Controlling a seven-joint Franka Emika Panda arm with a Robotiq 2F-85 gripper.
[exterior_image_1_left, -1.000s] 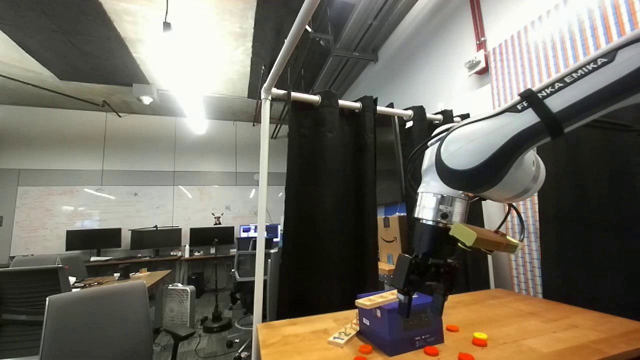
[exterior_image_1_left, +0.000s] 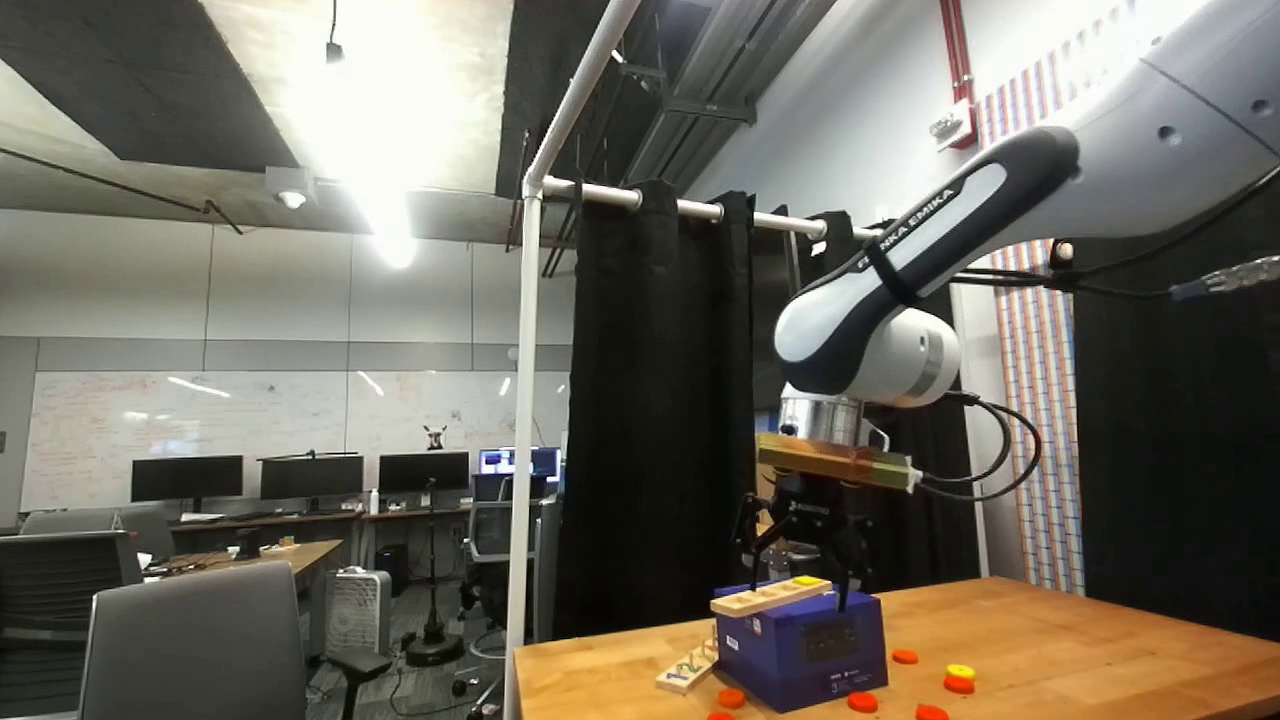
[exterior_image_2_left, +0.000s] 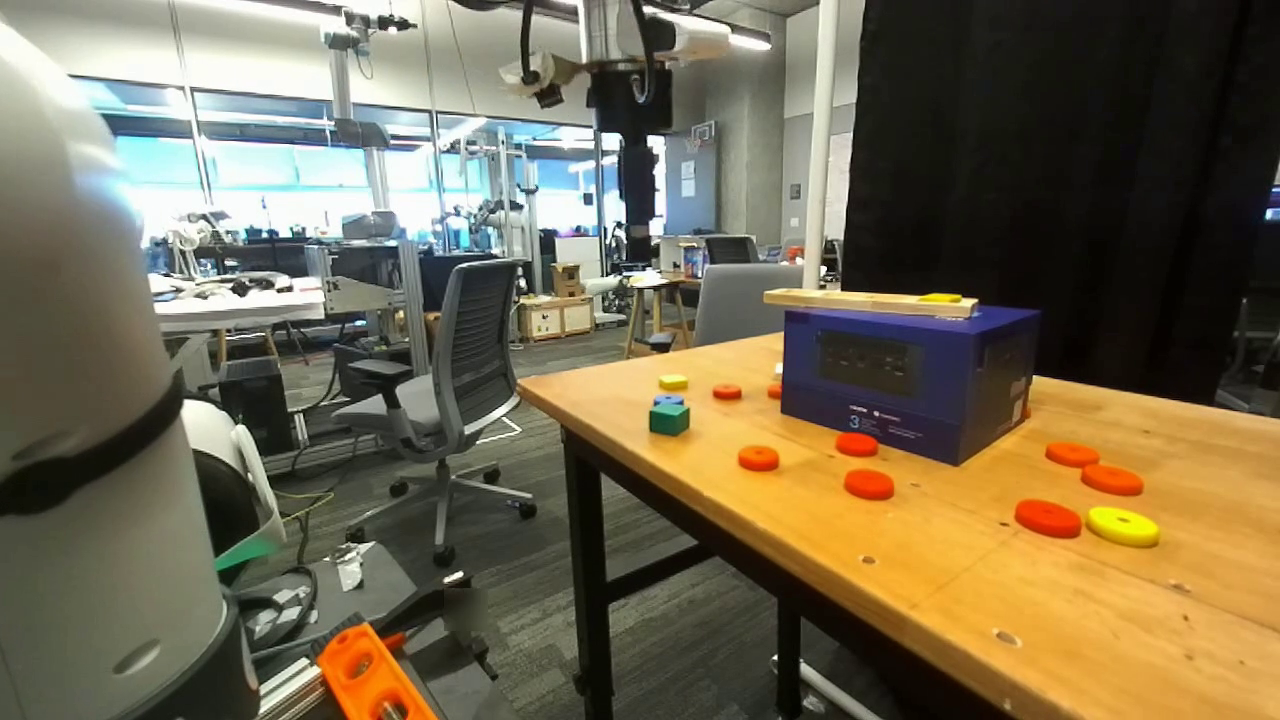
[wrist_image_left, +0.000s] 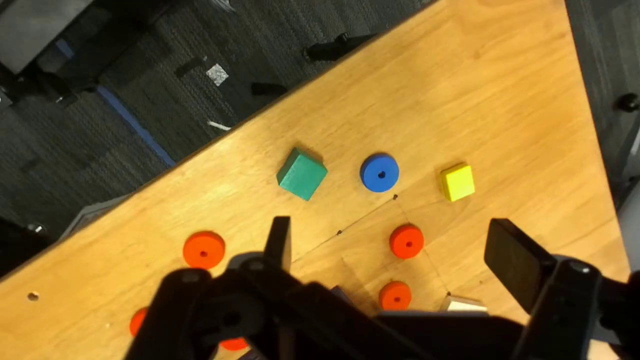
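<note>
My gripper is open, fingers wide apart with nothing between them, high over the table. In the wrist view a green block (wrist_image_left: 302, 174), a blue disc (wrist_image_left: 380, 173) with a hole and a yellow block (wrist_image_left: 458, 182) lie apart in a loose row. Several orange-red discs (wrist_image_left: 406, 241) lie nearby, and the gripper body hides part of the table. Exterior view 2 shows a blue-purple box (exterior_image_2_left: 894, 372) with a wooden board (exterior_image_2_left: 840, 300) lying on top. A flat yellow piece (exterior_image_2_left: 942, 298) rests at one end of that board.
A numbered wooden strip (exterior_image_1_left: 687, 667) lies against the box. More red discs and a yellow disc (exterior_image_2_left: 1123, 526) are spread on the table (exterior_image_2_left: 816, 528). The table edge runs close to the green block. A black curtain (exterior_image_1_left: 654, 408) hangs behind.
In exterior view 1 my arm has swung and turned, moving the gripper left and higher, with its fingers now spread wide. The yellow piece on the board has come into view.
</note>
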